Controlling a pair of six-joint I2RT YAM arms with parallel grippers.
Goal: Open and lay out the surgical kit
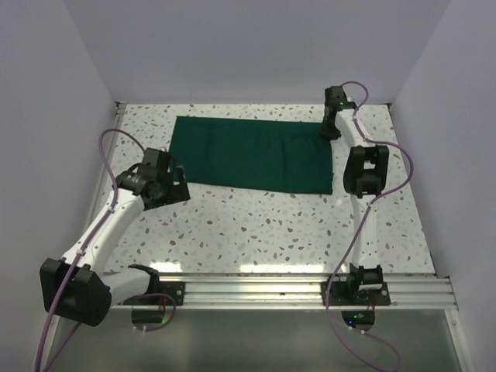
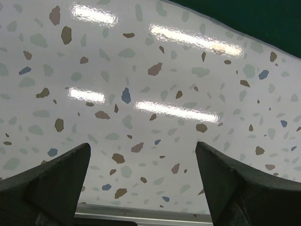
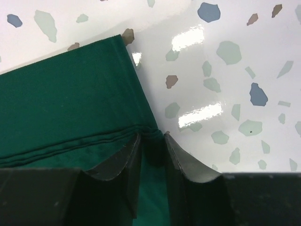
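Note:
A dark green cloth [image 1: 252, 155], spread as a folded rectangle, covers the back half of the table. My right gripper is at the cloth's right edge, a little below its back right corner. The fingers stand partly open with a narrow gap, and a gathered fold of cloth [image 3: 151, 150] lies between the fingertips; whether it is gripped cannot be told. My left gripper is wide open and empty over the bare table, near the cloth's front left corner. In the top view, no instruments are visible.
Bare speckled table [image 1: 256, 232] stretches in front of the cloth up to the metal rail [image 1: 248, 283]. Purple cables [image 1: 358, 232] run along both arms. Grey walls close off the sides and back.

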